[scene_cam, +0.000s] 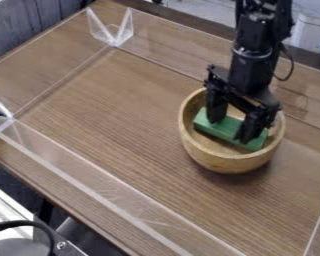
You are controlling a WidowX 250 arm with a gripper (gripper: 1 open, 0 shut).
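Note:
A wooden bowl [214, 154] stands on the table toward the right, with a green block [218, 126] lying inside it. My black gripper [236, 112] is lowered into the bowl over the block, open, its fingers on either side near the block's middle. The block is partly hidden behind the fingers; whether they touch it I cannot tell.
The wooden tabletop [109, 110] is clear to the left and front. Clear plastic strips run along its edges. A dark cable and some hardware lie beyond the front left edge.

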